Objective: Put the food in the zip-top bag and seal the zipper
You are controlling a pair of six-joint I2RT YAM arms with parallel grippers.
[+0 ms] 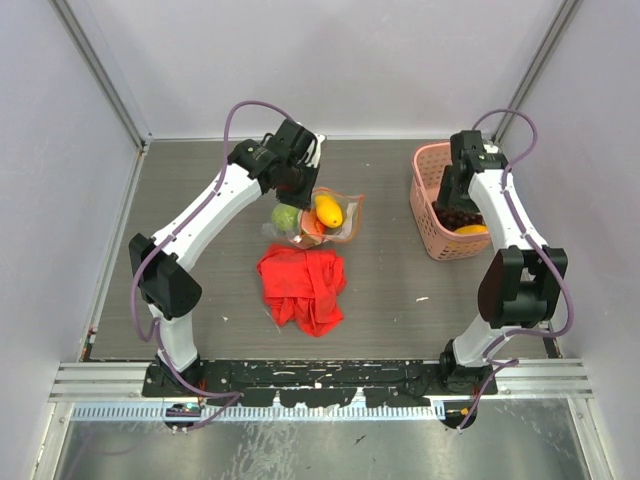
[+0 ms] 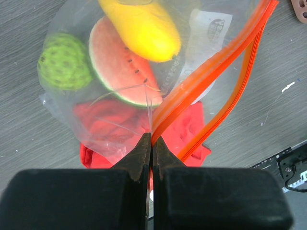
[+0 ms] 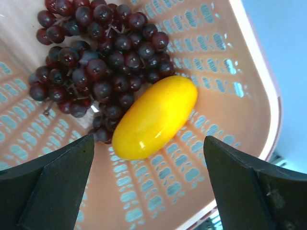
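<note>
The clear zip bag (image 1: pixel 348 228) lies mid-table holding a green round fruit (image 2: pixel 64 62), a watermelon slice (image 2: pixel 120 72) and a yellow mango (image 2: pixel 141 28). My left gripper is shut on the bag's orange-edged rim. My right gripper hangs open in the pink basket (image 1: pixel 432 240), over dark grapes (image 3: pixel 103 72) and a yellow oval fruit (image 3: pixel 156 115), with its fingers still above the fruit.
A crumpled red cloth (image 1: pixel 300 290) lies in front of the bag. The table between bag and basket is clear, as is its left part.
</note>
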